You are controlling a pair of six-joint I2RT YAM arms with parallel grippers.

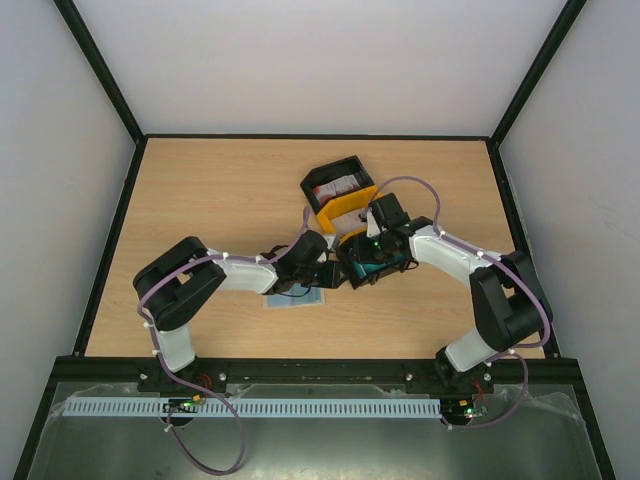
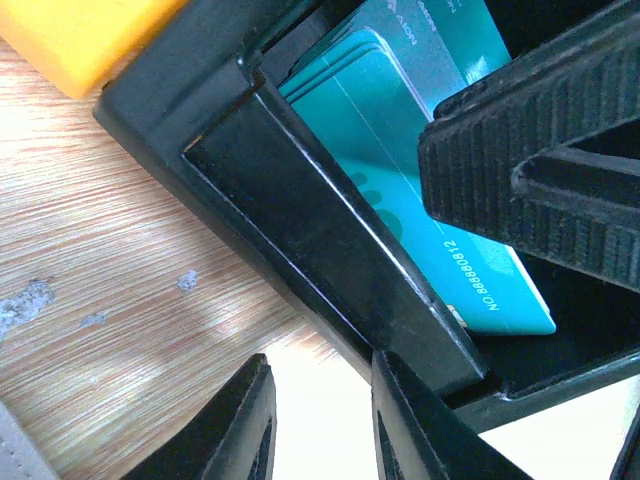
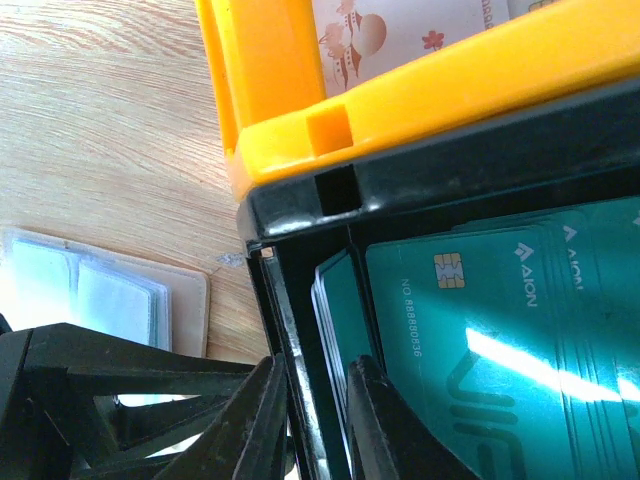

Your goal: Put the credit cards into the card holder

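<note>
Several green cards (image 3: 450,330) lie in the near black compartment (image 1: 357,281) of the holder, which joins a yellow compartment (image 3: 280,60). At that compartment's left end, a narrow green card piece with pale edges (image 3: 345,300) stands beside the end wall. Above it is my right gripper, fingers apart, with nothing clearly gripped. Close against the outside of the same black wall (image 2: 330,240) is my left gripper. Its fingers are apart with a white surface showing in the gap; whether it grips anything is unclear.
A pale blue flat stack (image 1: 295,298) lies on the table under the left gripper. Behind the yellow compartment stands another black compartment (image 1: 333,167) with reddish-white cards in it. Table space to the left and far right is clear.
</note>
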